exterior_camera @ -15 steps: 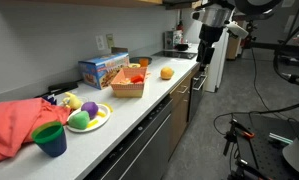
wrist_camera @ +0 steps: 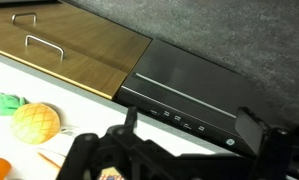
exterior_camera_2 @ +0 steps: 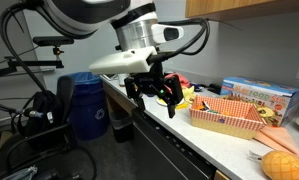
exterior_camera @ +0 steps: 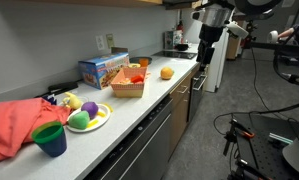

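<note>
My gripper is open, with only the dark oven front and floor showing between its wide-apart fingers in the wrist view. In exterior view 2 the same gripper (exterior_camera_2: 155,106) hangs in front of the counter, pointing down. A basket (exterior_camera: 128,83) with items in it stands on the counter, to the left of an orange pineapple (exterior_camera: 167,73). That pineapple (wrist_camera: 35,123) shows a green leafy top in the wrist view. Farther along the counter is a plate (exterior_camera: 73,122) of toy fruit and vegetables, beside a green cup (exterior_camera: 51,139).
A red cloth (exterior_camera: 21,127) lies at the counter's near end. Behind the basket is a blue picture box (exterior_camera: 104,69) against the wall. Wooden drawers with metal handles (wrist_camera: 45,45) are below the counter edge. The grey floor (exterior_camera: 194,145) in front is open.
</note>
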